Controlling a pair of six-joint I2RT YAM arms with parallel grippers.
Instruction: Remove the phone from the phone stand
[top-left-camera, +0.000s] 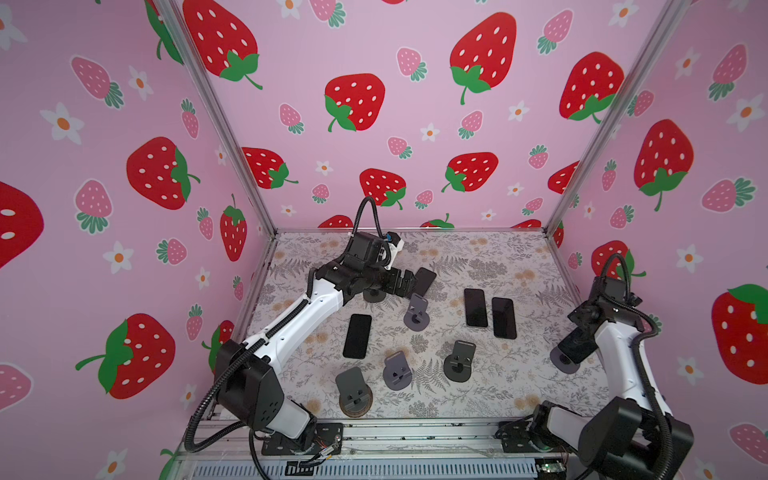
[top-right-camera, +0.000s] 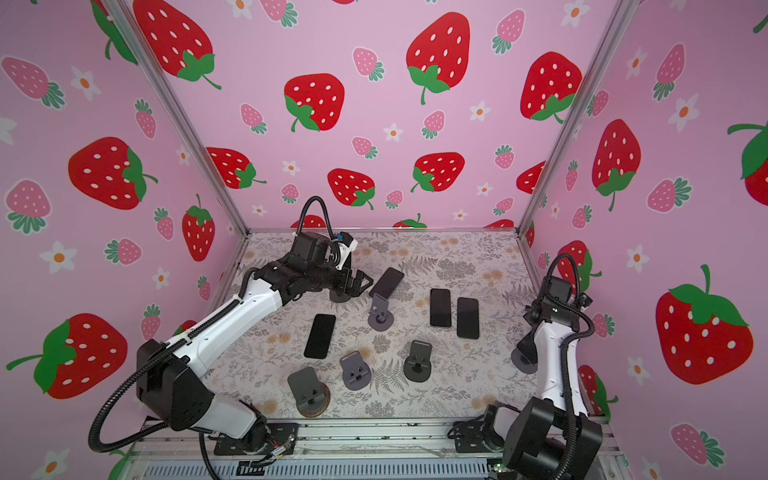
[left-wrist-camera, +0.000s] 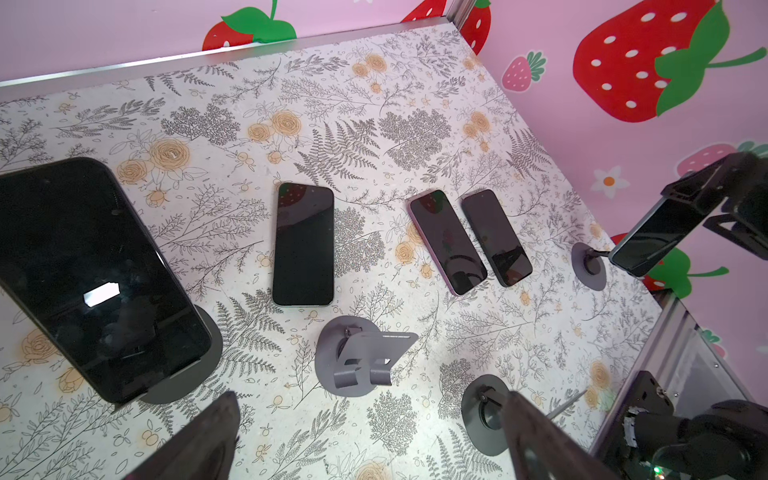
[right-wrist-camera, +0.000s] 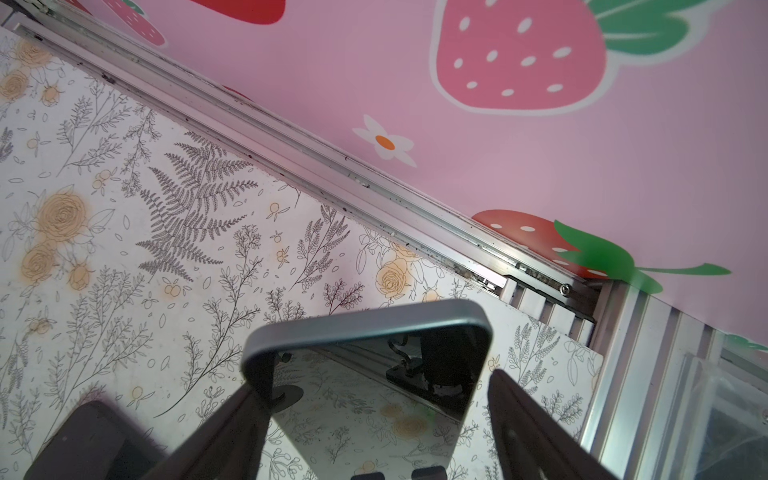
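Observation:
At the far right, a dark phone (top-left-camera: 577, 345) leans on a round-based phone stand (top-left-camera: 563, 361). My right gripper (top-left-camera: 586, 318) is at the top of this phone. In the right wrist view its open fingers (right-wrist-camera: 220, 436) stand either side of the phone's upper end (right-wrist-camera: 368, 321), with no clear grip showing. My left gripper (top-left-camera: 406, 281) is open and empty over the back left. Below and beside it, a second phone (left-wrist-camera: 96, 272) rests on another stand (left-wrist-camera: 209, 352), which the left arm mostly hides from the top views.
Several phones lie flat, such as a black one (top-left-camera: 357, 336) and a pair (top-left-camera: 475, 308) right of centre. Several empty stands are spread out, including one (top-left-camera: 458, 362) at the front. The right wall (right-wrist-camera: 512, 160) is close beside the right gripper. The back right table is clear.

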